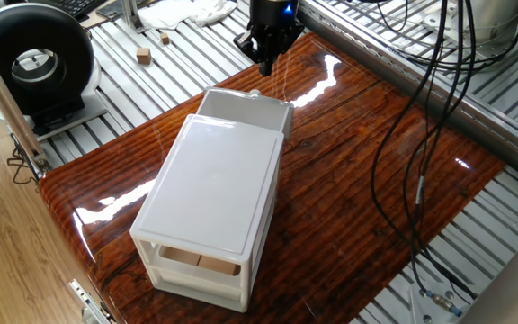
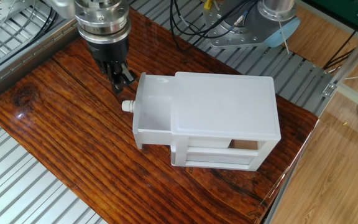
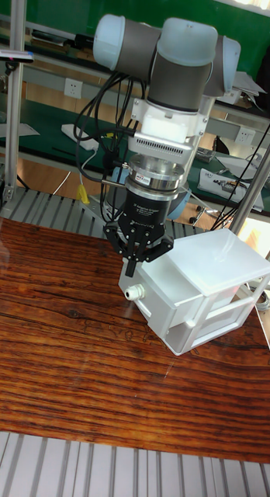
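A white drawer cabinet stands on the glossy brown wooden board. Its drawer is pulled partly out, and the part of its inside that shows looks empty. A round white knob sticks out from the drawer's front. My gripper hangs just off that front, higher than the knob and apart from it as seen in exterior view 2. In exterior view 3 the gripper overlaps the drawer front's edge. Its black fingers look drawn together, with nothing visible between them.
Something brown shows through the cabinet's open end. Two small wooden blocks lie on the slatted metal table, near a black ring-shaped object. Black cables hang at the right. Bare wooden board lies in front of the drawer.
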